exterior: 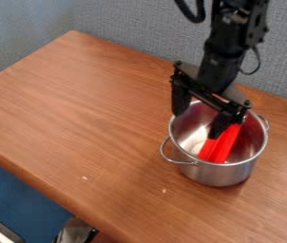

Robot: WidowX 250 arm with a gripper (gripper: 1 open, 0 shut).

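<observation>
A steel pot (238,166) with side handles sits on the right part of the wooden table. Inside it lie red objects (222,145), long and narrow, along with something pale that is partly hidden. My black gripper (197,118) is open over the pot's back left part, angled down toward the pot's interior, with one finger near the left rim. Whether it touches the rim or the red objects cannot be told from this view.
The table's left half is clear. A grey fabric wall runs behind it. Blue floor and some metal and white items show beyond the front left edge.
</observation>
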